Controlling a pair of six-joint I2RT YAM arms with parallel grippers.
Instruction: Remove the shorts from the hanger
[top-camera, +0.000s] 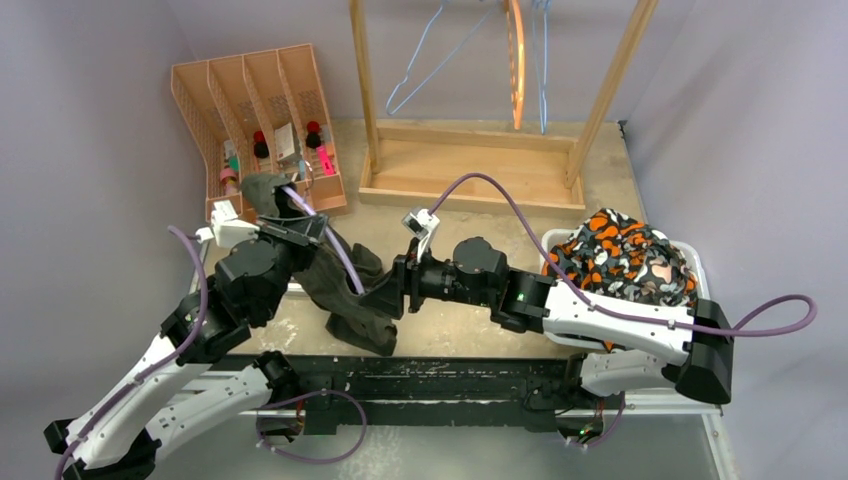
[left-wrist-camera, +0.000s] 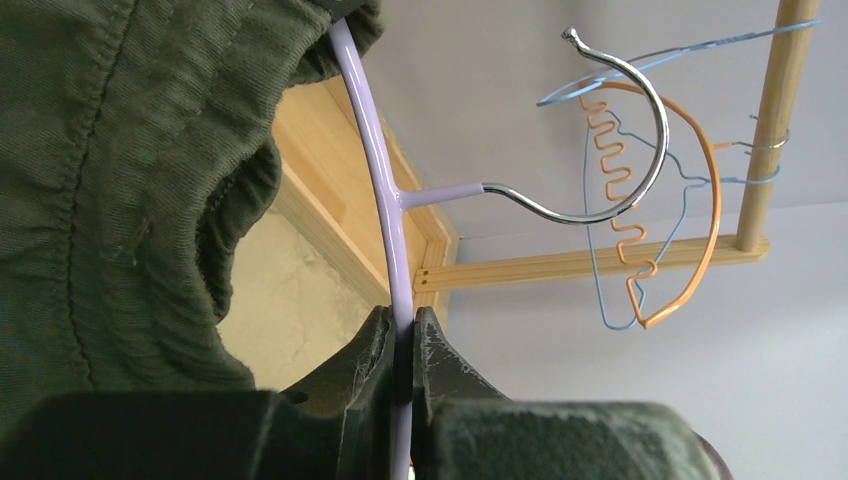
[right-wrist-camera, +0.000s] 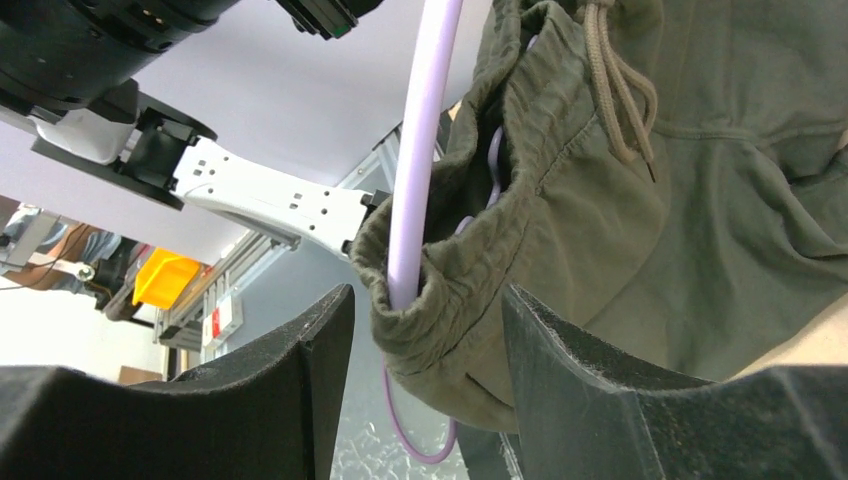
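Note:
A purple hanger (left-wrist-camera: 376, 150) with a silver hook (left-wrist-camera: 655, 110) is pinched by my left gripper, whose fingers are shut on its bar. The dark green shorts (top-camera: 345, 290) hang from that hanger, below and beside the left gripper. In the right wrist view the waistband (right-wrist-camera: 425, 310) wraps the hanger's end, and a drawstring (right-wrist-camera: 610, 90) shows at the top. My right gripper is open, its fingers (right-wrist-camera: 325, 350) to either side of that wrapped corner, with a gap showing around it. In the top view its tips reach the shorts' right side.
At the back stands a wooden rack (top-camera: 470, 195) with blue hangers (top-camera: 410, 75) and an orange hanger (top-camera: 516, 65). A divided peach organizer (top-camera: 190, 110) is at back left. A white basket (top-camera: 700, 265) with patterned cloth (top-camera: 625, 260) lies at right, under the right arm.

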